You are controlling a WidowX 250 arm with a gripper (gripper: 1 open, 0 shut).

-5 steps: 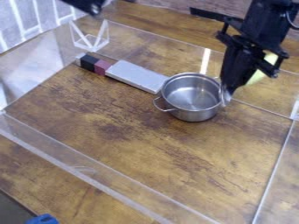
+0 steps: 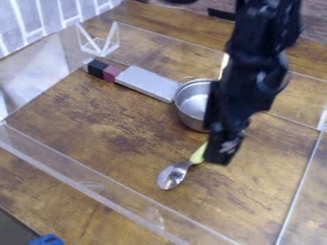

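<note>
My black gripper (image 2: pixel 224 134) is low at the centre right of the camera view, blurred, over the pale yellow-green handle of a spoon (image 2: pixel 174 174) that lies on the wooden surface. The gripper is open; whether anything is between its fingers is hidden. Just behind it stands a steel pot (image 2: pixel 192 103), partly covered by the gripper.
A grey bar (image 2: pixel 147 82) with dark and maroon end blocks lies at the back left, near a white wire-like stand (image 2: pixel 98 40). Clear walls (image 2: pixel 96 196) bound the area. The left of the floor is clear.
The spoon, up by my gripper a second ago, now lies on the surface in front of the pot. My gripper came down with it and has since let go of its handle.
</note>
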